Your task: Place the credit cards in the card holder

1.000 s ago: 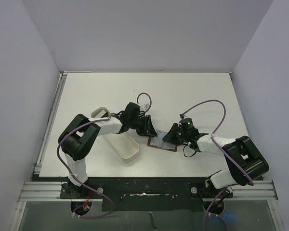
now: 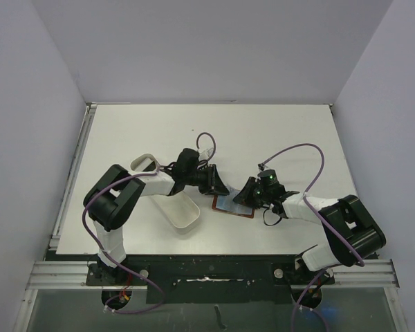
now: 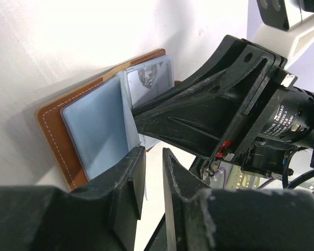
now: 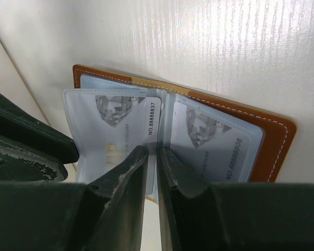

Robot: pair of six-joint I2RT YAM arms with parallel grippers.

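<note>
The brown leather card holder lies open on the white table between both grippers, with clear sleeves holding cards marked with diamonds. My right gripper is shut on the upright sleeve edge at the middle of the holder, beside a card reading VIP. My left gripper is just above the holder, by the same raised sleeve; its fingertips stand slightly apart. In the right wrist view, black fingers of the left gripper reach in from the left.
An oblong white tray lies left of the holder, partly under the left arm. The table is clear at the back and front.
My left gripper has shifted very slightly near the holder's top edge. The right gripper looks unmoved.
</note>
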